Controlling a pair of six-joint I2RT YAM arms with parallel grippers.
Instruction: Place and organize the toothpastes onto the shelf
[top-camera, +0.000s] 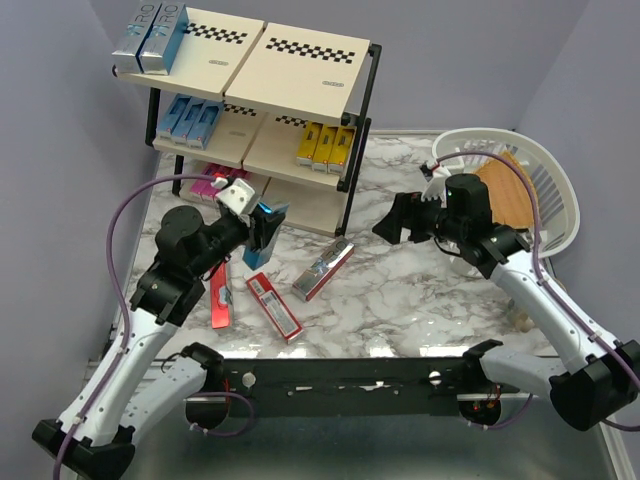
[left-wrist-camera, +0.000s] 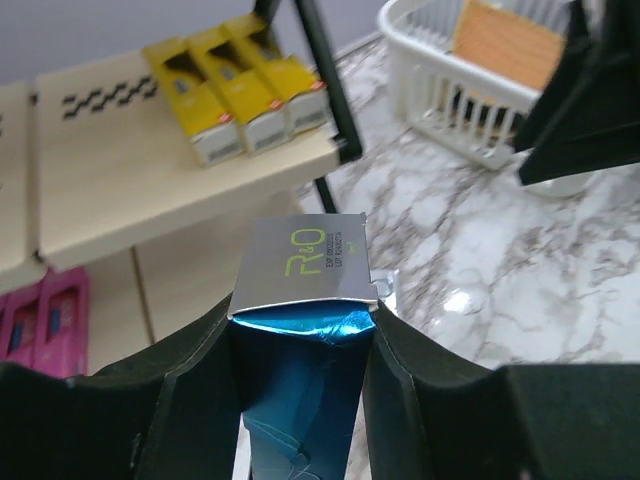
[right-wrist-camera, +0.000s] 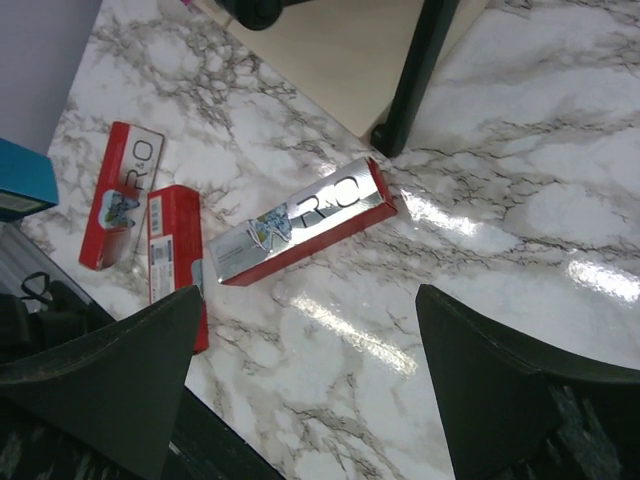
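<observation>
A blue and silver toothpaste box (left-wrist-camera: 305, 265) is gripped in my left gripper, its silver side with "R&O" facing up in the left wrist view. In the top view that gripper (top-camera: 262, 222) holds the box (top-camera: 262, 250) above the table, in front of the shelf. Three red toothpaste boxes lie on the table: one at left (top-camera: 220, 296), one in the middle (top-camera: 274, 306) and a red and silver one (top-camera: 323, 268) to the right. My right gripper (top-camera: 395, 221) hangs open and empty; its fingers (right-wrist-camera: 530, 390) stand wide apart in the right wrist view.
The three-tier shelf (top-camera: 305, 70) carries silver-blue boxes (top-camera: 165, 38) on top, blue boxes (top-camera: 190, 120) and yellow boxes (top-camera: 324, 146) mid-level, pink boxes (top-camera: 205, 188) below. Its bottom right tier is bare. A white basket (top-camera: 563, 185) stands at right.
</observation>
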